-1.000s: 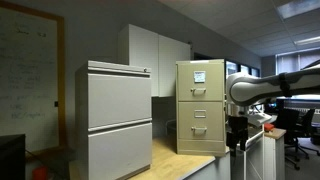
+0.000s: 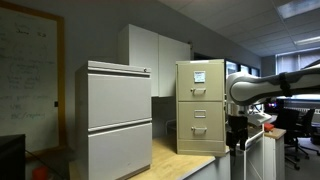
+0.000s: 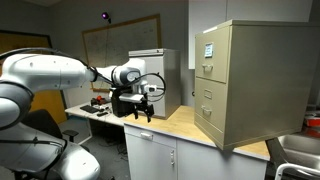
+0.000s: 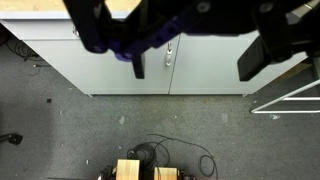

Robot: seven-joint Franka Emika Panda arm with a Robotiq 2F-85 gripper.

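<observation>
My gripper is open, its two dark fingers wide apart at the top of the wrist view with nothing between them. In the second exterior view the gripper (image 3: 143, 114) points down over the floor in front of the counter, left of the tan filing cabinet (image 3: 208, 100). That cabinet (image 2: 200, 108) has two drawers with handles and a label, and stands upright and apart from the gripper. A grey filing cabinet (image 2: 117, 120) with two closed drawers is farther left on the wooden counter (image 2: 168, 160).
Below the counter are grey cupboard doors (image 4: 120, 68) with handles. Cables (image 4: 185, 142) lie on the grey floor (image 4: 70, 120). A white wall cabinet (image 2: 145, 48) hangs behind the filing cabinets. The counter between the two filing cabinets is clear.
</observation>
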